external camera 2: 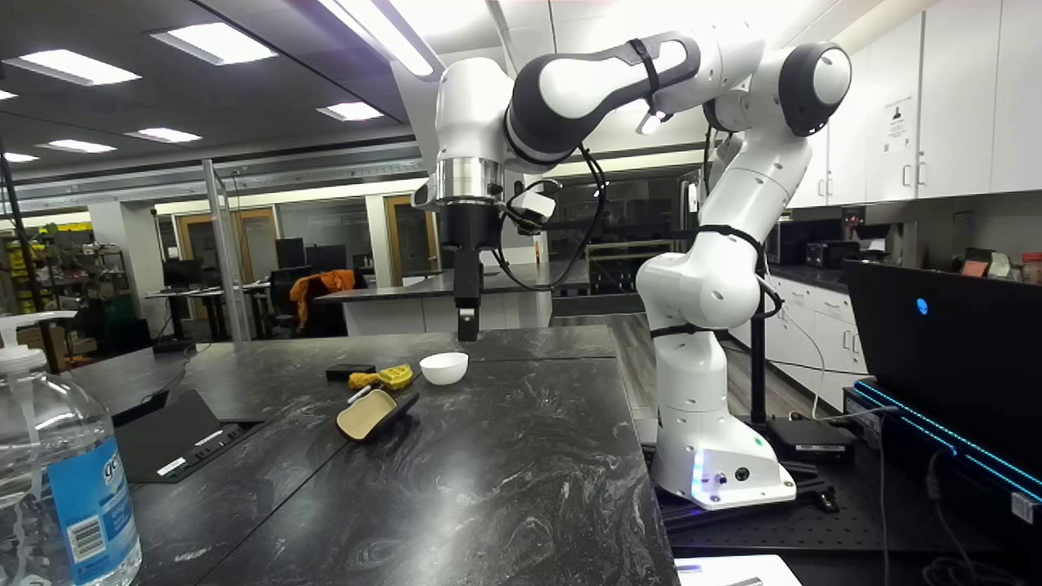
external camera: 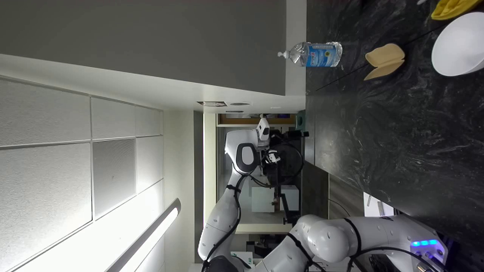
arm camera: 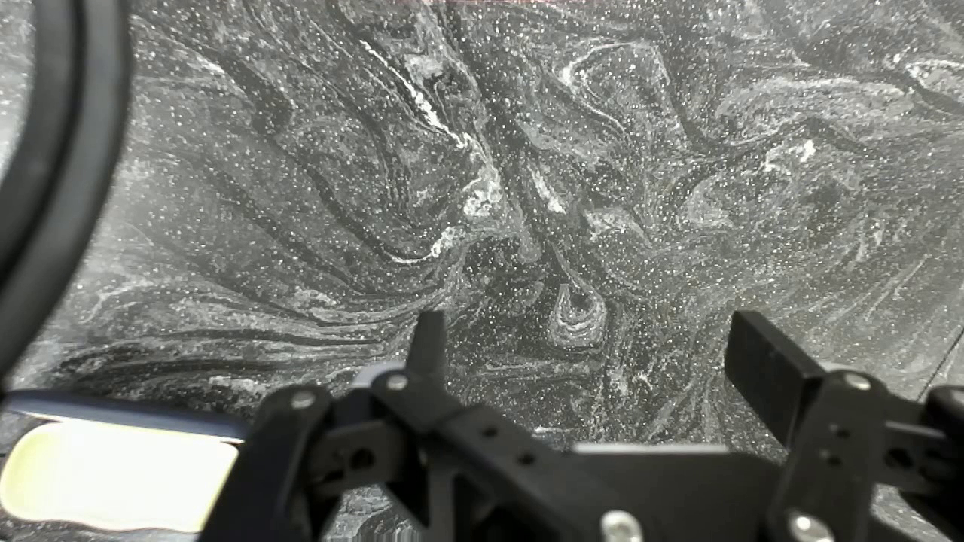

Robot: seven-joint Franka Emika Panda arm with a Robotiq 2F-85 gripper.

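My gripper is open, its two dark fingers (arm camera: 768, 366) spread wide over bare countertop with nothing between them. Exterior view 2 shows the gripper (external camera 2: 469, 327) pointing straight down, apart from every object. A white bowl (external camera 2: 444, 368) sits upright on the dark counter. Beside it lie a yellow item (external camera 2: 393, 377) and an open tan-lined case (external camera 2: 366, 414). Part of that case (arm camera: 117, 474) shows at the lower left of the wrist view.
A clear pump bottle with a blue label (external camera 2: 93, 498) stands at the near left. A black tablet-like device (external camera 2: 171, 435) and a small black box (external camera 2: 349, 372) are also on the counter (external camera 2: 488, 478). The stretch nearest the robot's base is clear.
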